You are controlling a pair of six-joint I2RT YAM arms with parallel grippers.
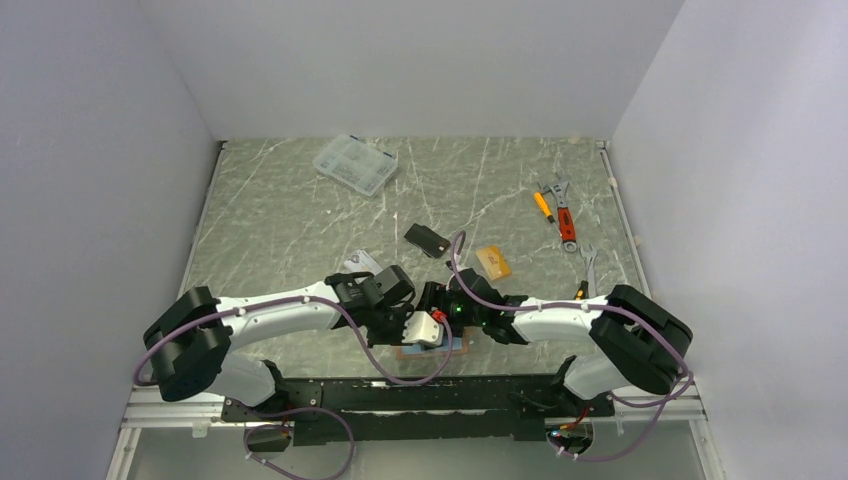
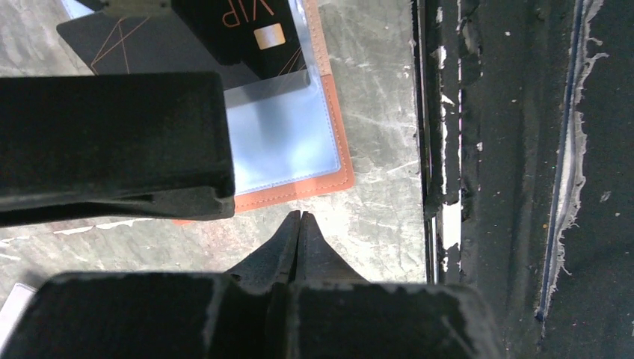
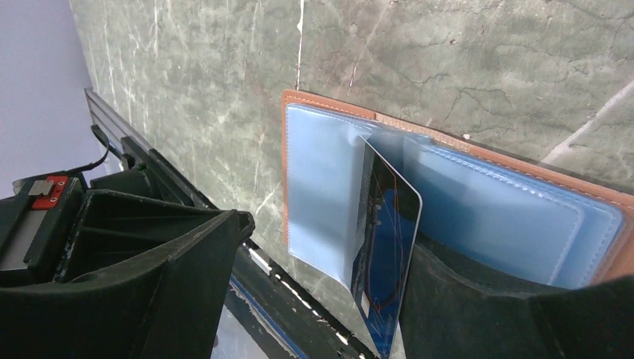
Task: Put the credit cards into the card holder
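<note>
The brown card holder (image 1: 460,345) with pale blue clear pockets lies near the table's front edge, partly covered by both arms in the top view. A black VIP card (image 2: 262,31) sits partly in a pocket. From the right wrist view, this dark card (image 3: 390,247) stands tilted up from the holder, close to one right finger. My right gripper is open over the holder, a finger on either side of the card. The left gripper is shut, with nothing showing between its tips, by the holder's brown edge. Loose on the table are a black card (image 1: 427,240), an orange card (image 1: 493,262) and a white card (image 1: 362,261).
A clear plastic box (image 1: 356,164) stands at the back left. Wrenches (image 1: 566,222) and an orange-handled tool (image 1: 544,207) lie at the right. Both grippers are crowded together over the holder. The back middle of the table is free.
</note>
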